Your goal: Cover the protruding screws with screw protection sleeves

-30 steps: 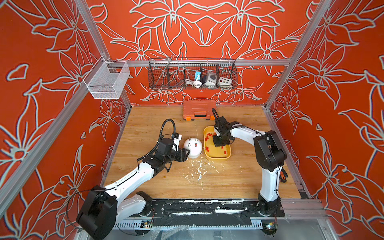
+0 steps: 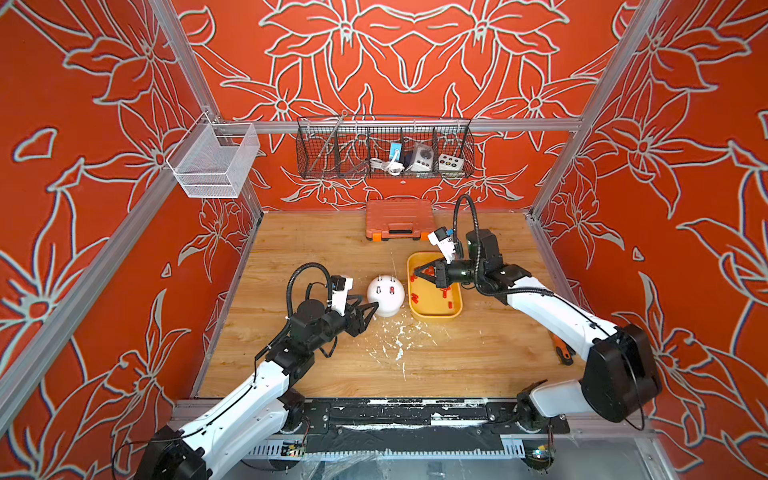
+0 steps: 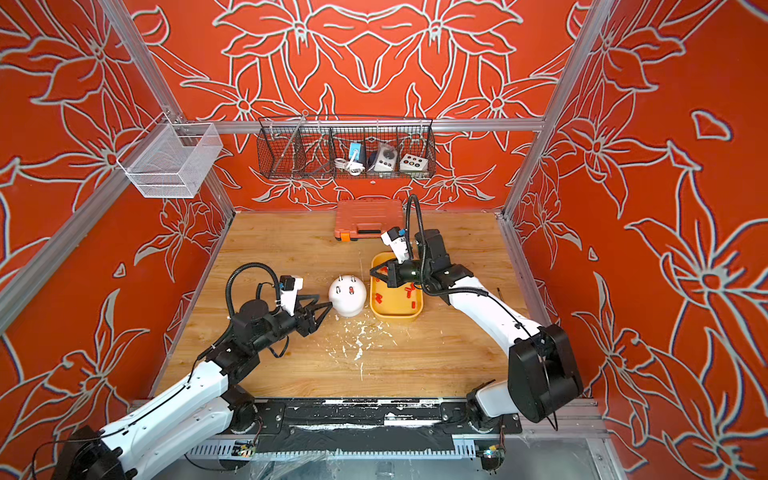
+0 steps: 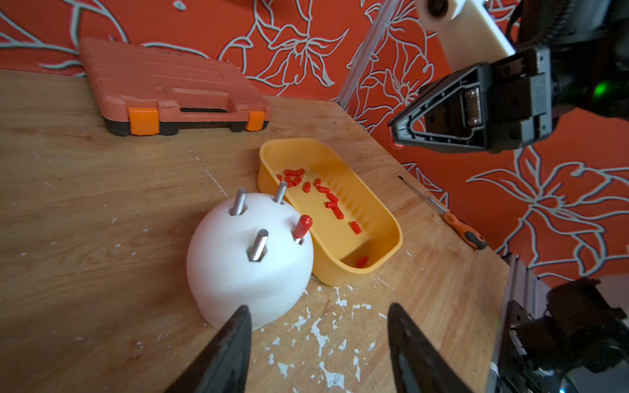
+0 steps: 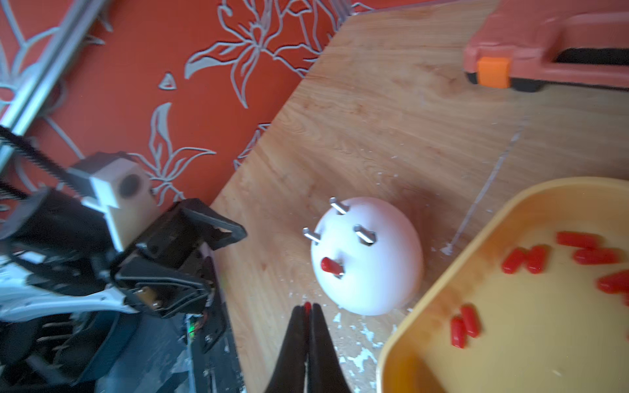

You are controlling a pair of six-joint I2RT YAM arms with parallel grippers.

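Note:
A white dome (image 4: 245, 275) stands on the table with several screws poking from it; one wears a red sleeve (image 4: 302, 226), the other visible ones are bare metal. My left gripper is at the dome's near left, fingers apart, nothing between them. My right gripper is above the yellow tray (image 4: 357, 255), its fingers shut, with a small red piece showing at the tips, apparently a sleeve. Loose red sleeves (image 5: 576, 239) lie in the tray, right beside the dome.
An orange case (image 2: 400, 208) lies at the back, wire baskets (image 2: 384, 144) hang on the wall, and a screwdriver (image 4: 458, 226) lies at the right edge. White flakes are scattered in front of the dome.
My right arm has risen from low in the tray to above it. My left gripper has shifted a little, staying beside the dome.

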